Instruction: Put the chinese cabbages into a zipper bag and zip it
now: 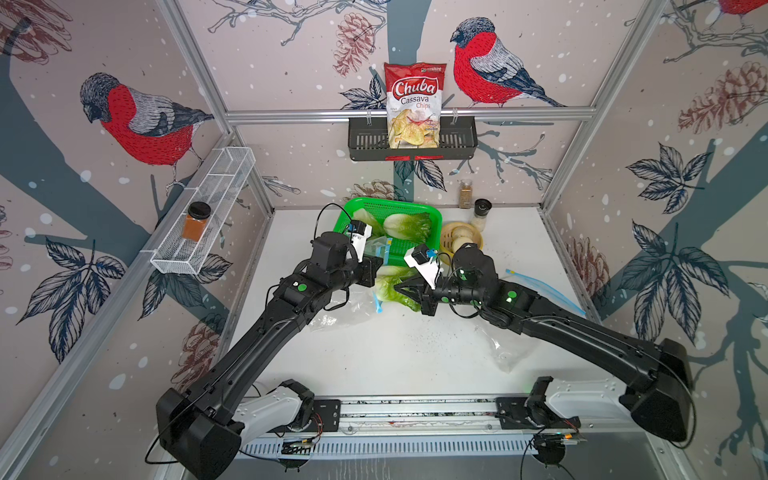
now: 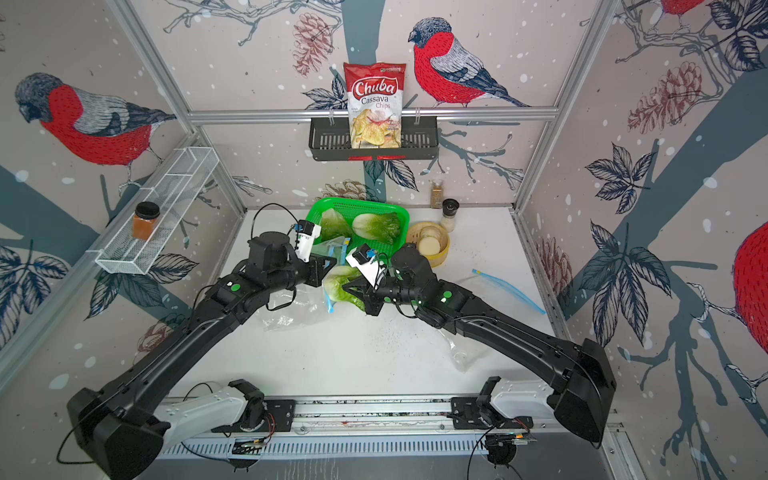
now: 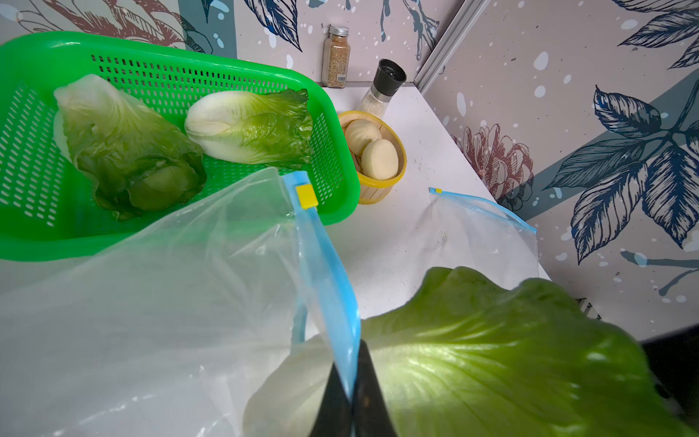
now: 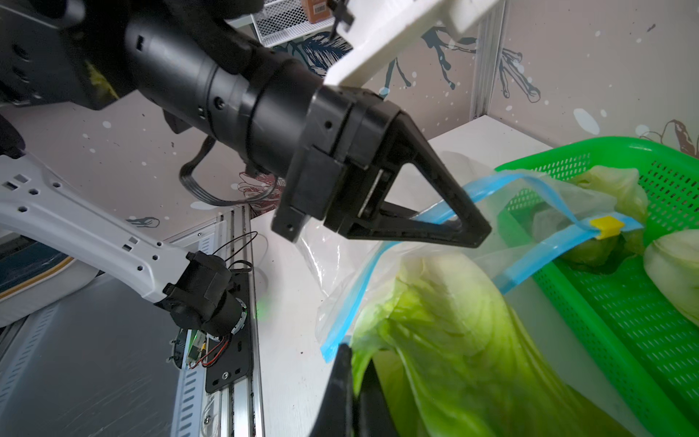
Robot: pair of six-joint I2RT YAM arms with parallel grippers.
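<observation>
The blue-edged clear zipper bag has its rim pinched in my left gripper, which is shut on it. A yellow slider sits at the far end of that rim. A pale green cabbage has its base at the parted mouth of the bag, partly behind the film; how deep it reaches cannot be told. My right gripper is shut on its leafy edge, and the leaf shows between the fingers. Two more cabbages, one leafy and one paler, lie in the green basket.
A second clear bag with a blue strip lies flat on the right side of the table. Behind are a small yellow basket, a pepper grinder and a spice jar. The front middle of the table is clear.
</observation>
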